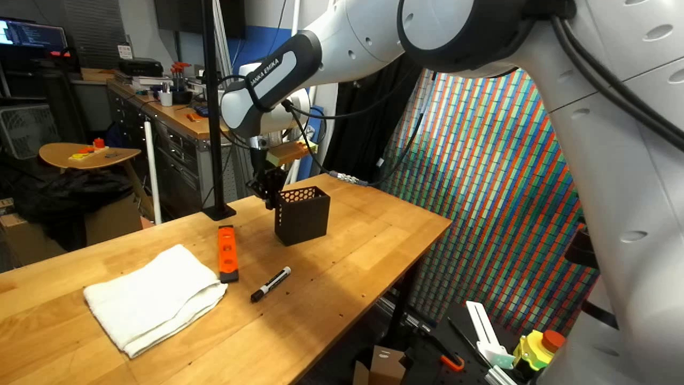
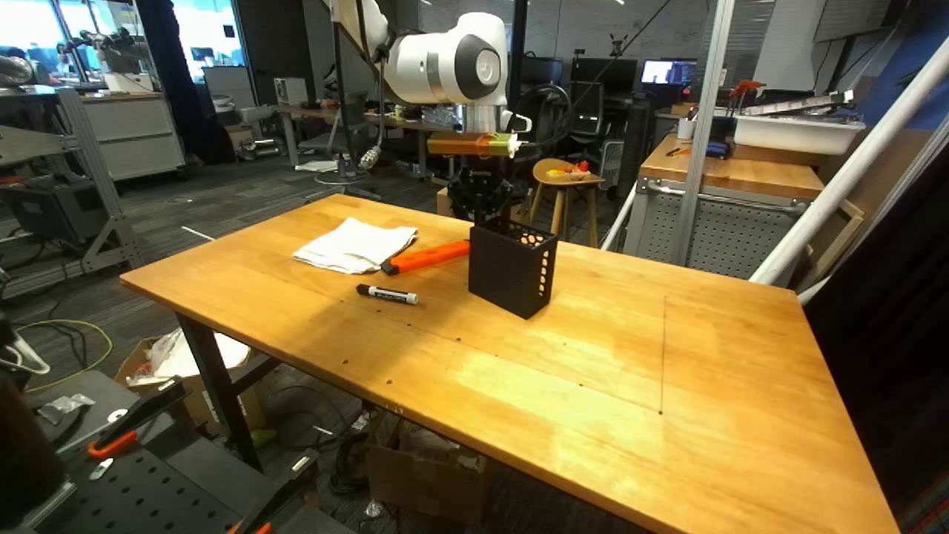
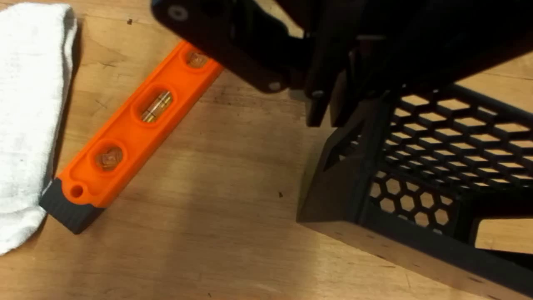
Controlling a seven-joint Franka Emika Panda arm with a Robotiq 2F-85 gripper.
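A black open-topped box (image 1: pixel 302 217) with honeycomb-holed sides stands upright on the wooden table. My gripper is at its near-left side in the wrist view, fingertips close to the box's corner. The black fingers (image 3: pixel 315 111) are nearly together, with a narrow strip of table showing between their tips. Whether any of the box's wall is caught higher up between them is hidden by the dark linkage. In exterior view 2 the gripper (image 2: pixel 481 213) hangs just behind the box (image 2: pixel 503 268), partly covered by it.
An orange level (image 1: pixel 227 251) lies left of the box. A folded white cloth (image 1: pixel 154 295) and a black-and-white marker (image 1: pixel 270 284) rest nearer the front. A black post (image 1: pixel 214 115) rises at the table's back edge. Bare table (image 2: pixel 694 383) extends beyond the box.
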